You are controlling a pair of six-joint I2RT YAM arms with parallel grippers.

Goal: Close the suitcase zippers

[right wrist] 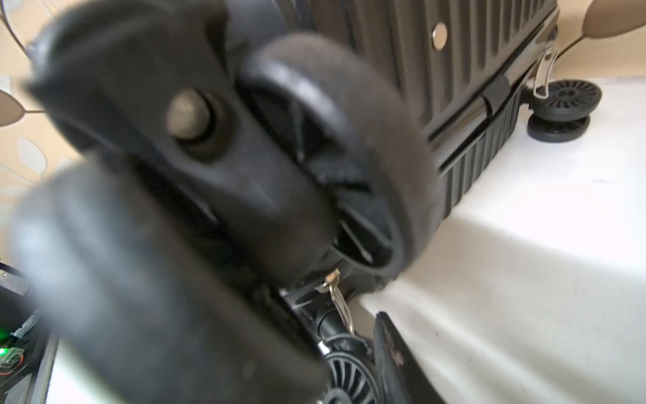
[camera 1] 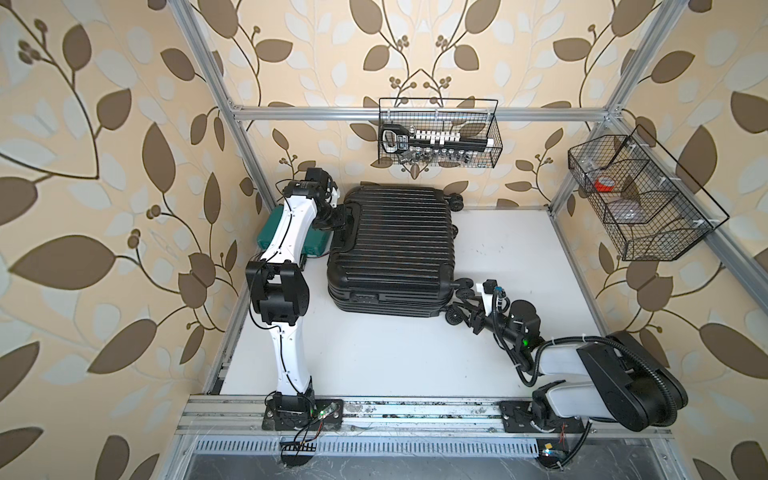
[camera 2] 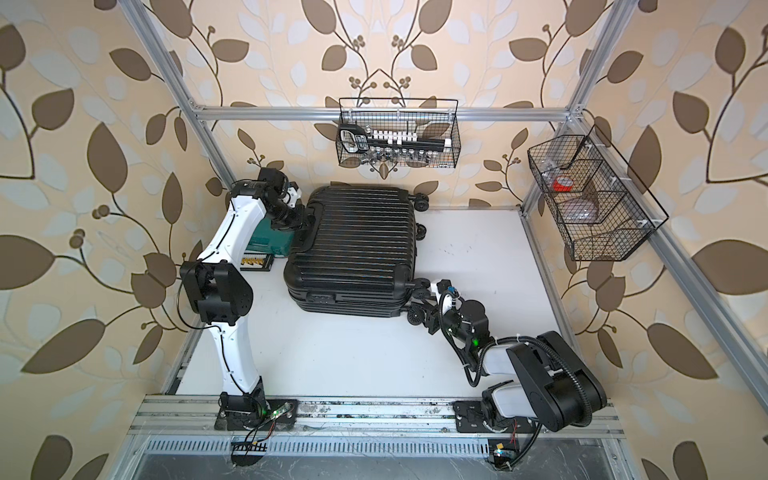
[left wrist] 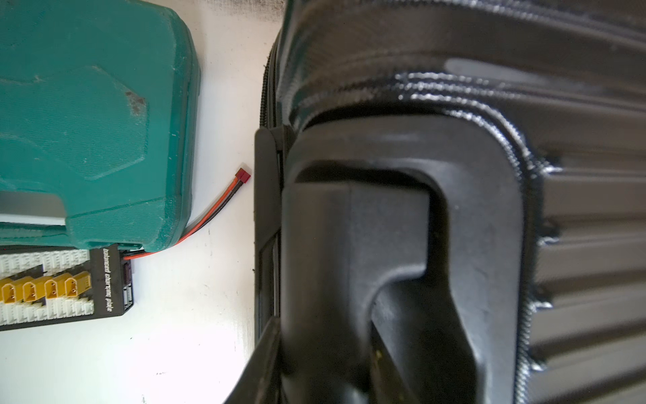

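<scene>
The black ribbed suitcase (camera 1: 400,240) lies flat on the table with its wheels to the right. My left gripper is shut on the black suitcase handle (left wrist: 390,222), a finger on either side of it. A stretch of zipper (left wrist: 266,94) shows along the case's left edge; metal zipper pulls can be made out by the wheels. At the front right corner, my right gripper (camera 1: 473,318) stands part open by the corner wheels (camera 1: 454,315). One right finger (right wrist: 403,367) shows beside the lower wheel (right wrist: 346,380); large blurred wheels hide the other finger.
A green case (left wrist: 101,121) and a charging plate (left wrist: 107,282) with a red-black cable lie left of the suitcase. Wire baskets (camera 1: 440,136) hang at the back and right. Bare table (camera 1: 384,360) lies in front and to the right.
</scene>
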